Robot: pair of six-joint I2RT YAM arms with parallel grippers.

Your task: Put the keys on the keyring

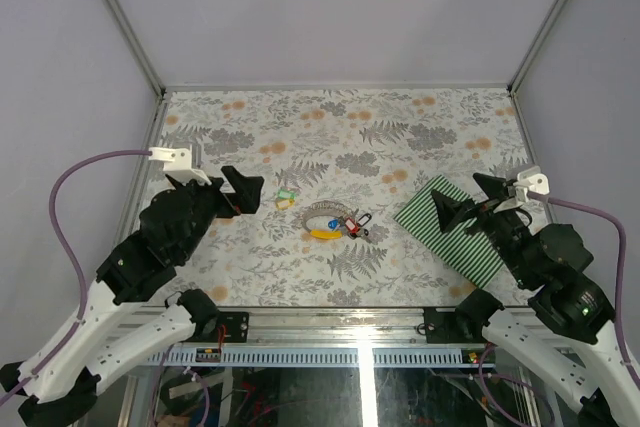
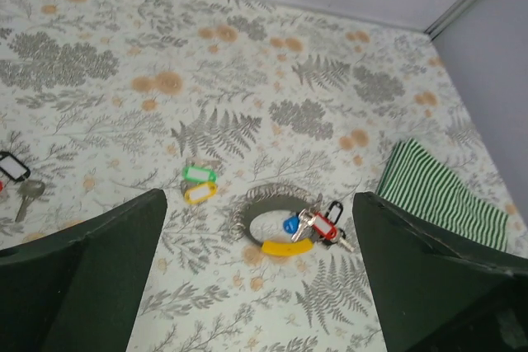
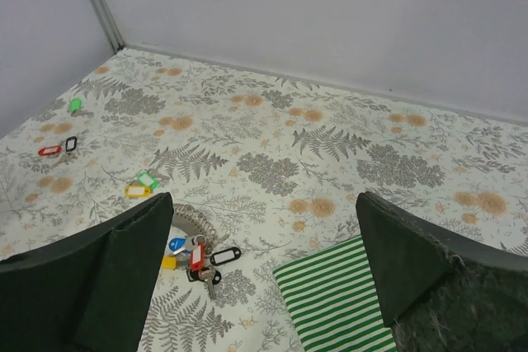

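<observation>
The keyring [image 1: 325,211], a coiled grey-brown loop, lies on the patterned table. At its right side is a cluster of tagged keys [image 2: 323,225] with blue, red and black tags; a yellow grip forms its near edge. Which of these are threaded on the loop, I cannot tell. Just left of the ring lie a green-tagged key [image 2: 199,174] and a yellow-tagged key [image 2: 200,193]. Farther left are a black tag [image 3: 71,144], a red tag [image 3: 49,151] and a green tag [image 3: 75,105]. Both my left gripper [image 1: 243,193] and right gripper [image 1: 462,196] are open and empty, raised above the table.
A green-and-white striped cloth [image 1: 452,230] lies to the right, partly below my right gripper. Walls close off the back and both sides. Much of the patterned table [image 1: 340,127] behind the keyring is clear.
</observation>
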